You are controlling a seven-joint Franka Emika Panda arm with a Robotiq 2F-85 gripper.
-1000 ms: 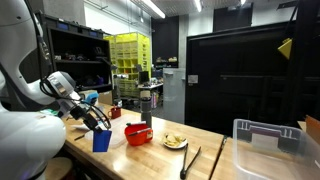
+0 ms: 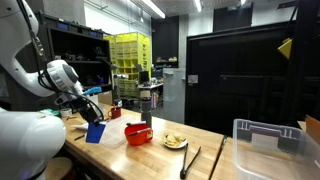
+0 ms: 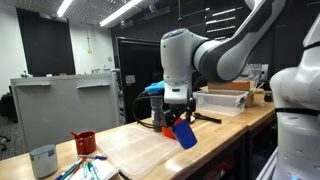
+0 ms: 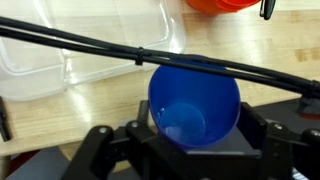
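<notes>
A blue cup [image 2: 95, 132] hangs from my gripper [image 2: 92, 122] above the near left side of the wooden table. In the second exterior view the cup [image 3: 184, 134] is tilted, near the table edge, below the gripper [image 3: 178, 120]. Looking down from the wrist, I see into the mouth of the cup [image 4: 193, 105], which sits between the dark fingers of my gripper. It appears empty. Black cables cross this view and hide part of the rim.
A red container [image 2: 138, 133] stands to the right of the cup. A clear tray [image 3: 133, 152] lies flat beside it. Further off are a bowl of food [image 2: 173, 140], a dark stick [image 2: 190, 161] and a clear bin [image 2: 272, 143]. A red mug [image 3: 86, 143] and a grey pot [image 3: 43, 160] stand opposite.
The gripper and blue cup have risen a little and shifted slightly left in the first exterior view. The other objects there look unmoved.
</notes>
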